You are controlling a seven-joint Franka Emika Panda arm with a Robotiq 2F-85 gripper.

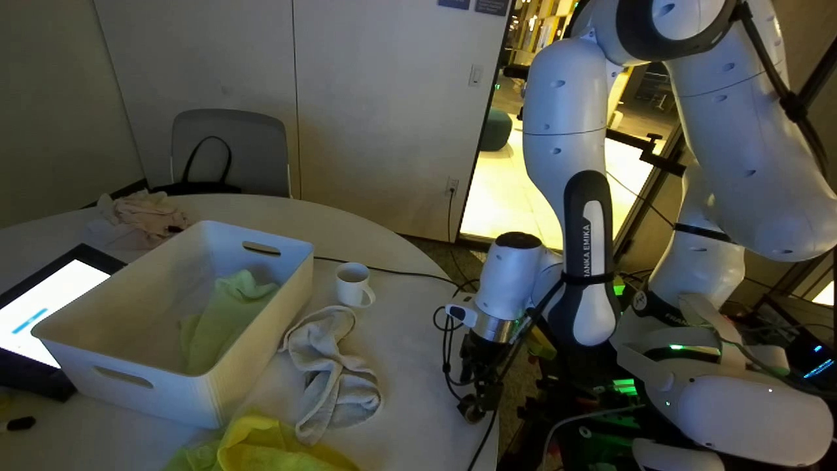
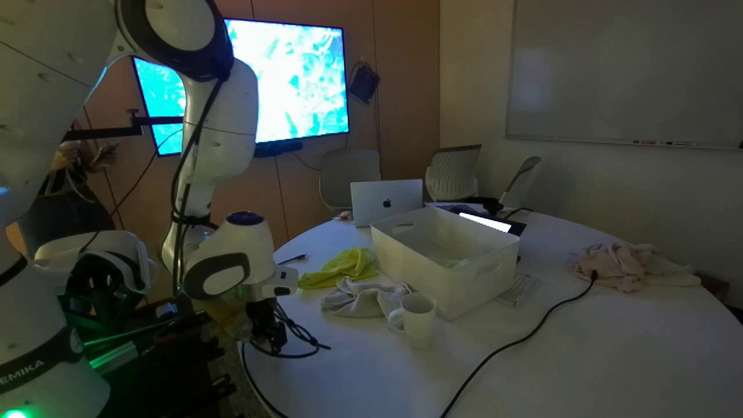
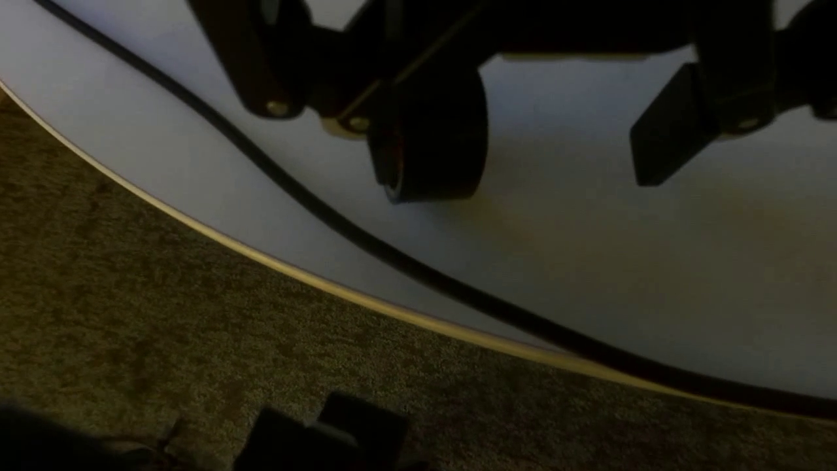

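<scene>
My gripper stands open above the near edge of the white table, with a black ring showing between its dark fingers, by the left one. In exterior view 1 it hangs at the table's right edge, apart from the cloths. A crumpled grey cloth (image 1: 339,381) lies on the table to its left. Partly cut off at the bottom of that view is a yellow cloth (image 1: 271,447). A pale green cloth (image 1: 227,310) rests inside the white bin (image 1: 149,396), draped against its inner side. The white mug (image 1: 352,284) stands upright beside the bin, handle toward my arm.
A black cable (image 3: 345,227) runs along the table edge (image 3: 314,284) below my gripper. Beyond the bin lie a pink cloth (image 2: 613,265) and a lit tablet (image 1: 43,314). An open laptop (image 2: 386,202) stands behind the bin. Table space right of the grey cloth is clear.
</scene>
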